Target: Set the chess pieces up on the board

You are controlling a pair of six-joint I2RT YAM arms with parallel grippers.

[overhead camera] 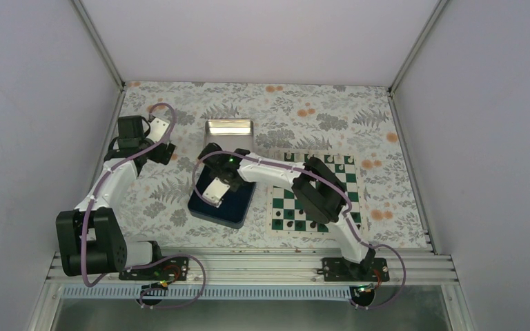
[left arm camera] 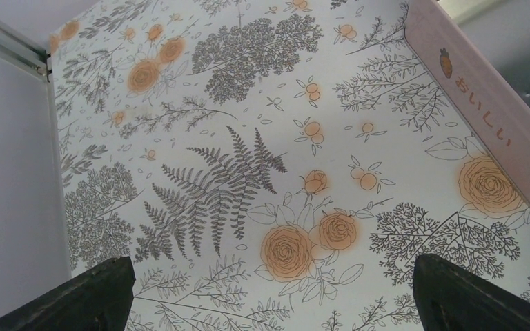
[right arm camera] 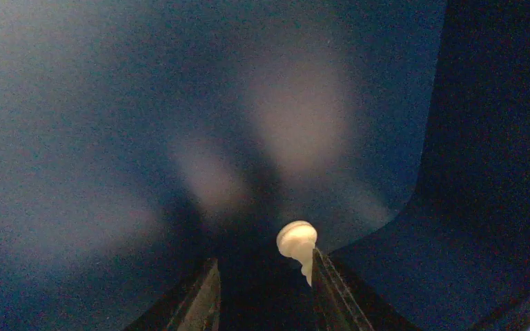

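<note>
A pale chess piece (right arm camera: 295, 238) with a round base lies in the dark blue bin (overhead camera: 214, 218). My right gripper is down inside that bin, its fingers apart; the piece reaches behind the tip of the right-hand finger (right arm camera: 328, 293), so contact is unclear. The green-and-white chessboard (overhead camera: 289, 194) is on the right of the table, partly under the right arm. Dark pieces (overhead camera: 290, 224) stand along its near side, and light ones (overhead camera: 330, 160) show at the far side. Over bare patterned table at the left, my left gripper is open and empty.
Behind the blue bin stands a second bin with a shiny inside (overhead camera: 229, 129); its pink outer wall (left arm camera: 483, 103) shows in the left wrist view. The right arm spans from the board to the bin. The table's back and left are clear.
</note>
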